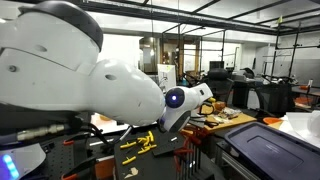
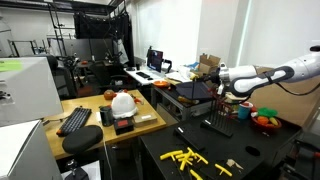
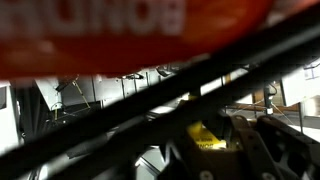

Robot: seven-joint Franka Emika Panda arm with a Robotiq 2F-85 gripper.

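Observation:
My white arm (image 1: 80, 75) reaches in from the left in exterior view 1, its dark-ringed wrist (image 1: 175, 98) above the worktop. The gripper itself is hard to pick out in both exterior views. In the wrist view, a blurred red thing (image 3: 180, 45) with pale lettering fills the upper part, very close to the camera. Broad black bars cross diagonally below it, and dark blurred shapes fill the lower right. No view shows clearly how the fingers stand or what lies between them. Red pieces (image 1: 182, 158) stand by the black rack in exterior view 1.
Several yellow pieces (image 2: 185, 157) lie on the black worktop. A black rack (image 2: 217, 124) stands behind them, near a red bowl (image 2: 268, 122) of mixed items. A large dark tray (image 1: 268, 150) occupies the right in exterior view 1.

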